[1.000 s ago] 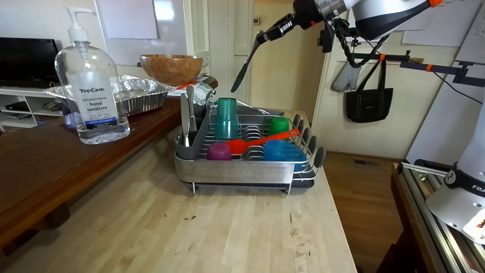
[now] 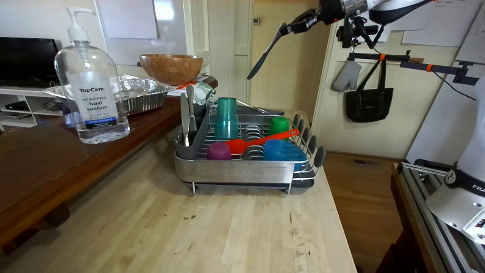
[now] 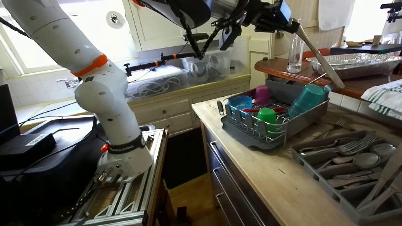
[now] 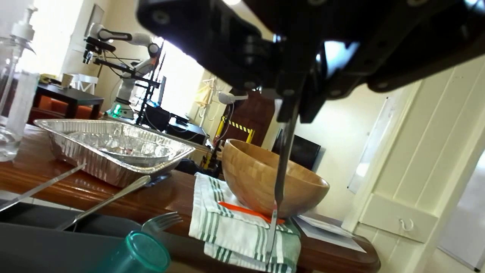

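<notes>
A metal table knife [image 2: 267, 53] slants down from my gripper [image 2: 284, 30], which is shut on its handle end. It hangs in the air above the dish rack [image 2: 234, 171], touching nothing else. In the second exterior view the knife [image 3: 320, 56] tilts down to the right past the teal cup [image 3: 308, 98]. From the wrist, its blade [image 4: 280, 182] points downward between the fingers, in front of the wooden bowl. The rack holds a teal cup [image 2: 226, 119], a green cup [image 2: 278, 125], a purple cup [image 2: 219, 151], a blue bowl [image 2: 284, 151] and a red spatula [image 2: 254, 142].
A grey cutlery tray [image 3: 341, 196] with forks, spoons and knives sits on the counter beside the rack. Upright utensils stand in the rack's holder [image 2: 185, 145]. The raised wooden ledge carries a sanitizer bottle [image 2: 93, 91], a foil pan [image 4: 113, 150] and a wooden bowl [image 4: 268, 177].
My gripper has moved up and to the right in the first exterior view, carrying the knife with it. The rack and its dishes look the same.
</notes>
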